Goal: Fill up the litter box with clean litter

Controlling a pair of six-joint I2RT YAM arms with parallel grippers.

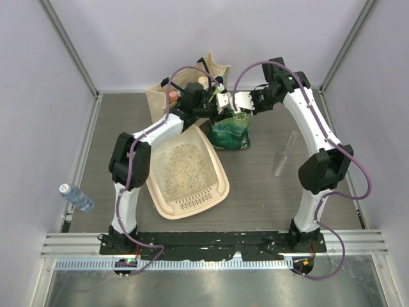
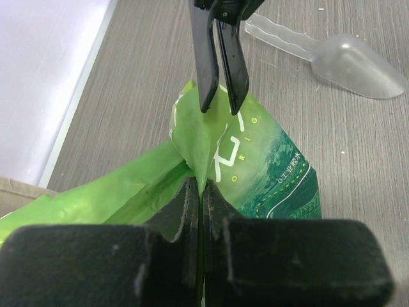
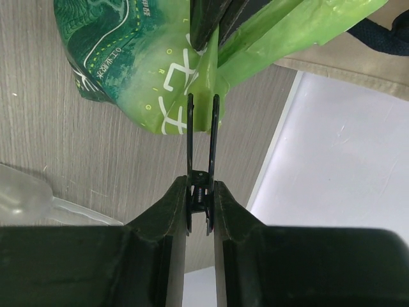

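The green litter bag stands behind the litter box, its top gathered. My left gripper is shut on a fold of that green plastic. A small black spring clip sits between the fingers of my right gripper, which is closed on its short handles. The clip's two thin prongs stand apart, and a corner of the bag shows between their tips. Whether they touch the plastic, I cannot tell. From above, both grippers meet over the bag and hide its top. Pale litter covers the box's floor.
A clear scoop lies on the table right of the bag. The beige tote stands at the back left. A white-capped blue bottle stands at the far left. Bare table shows at front right.
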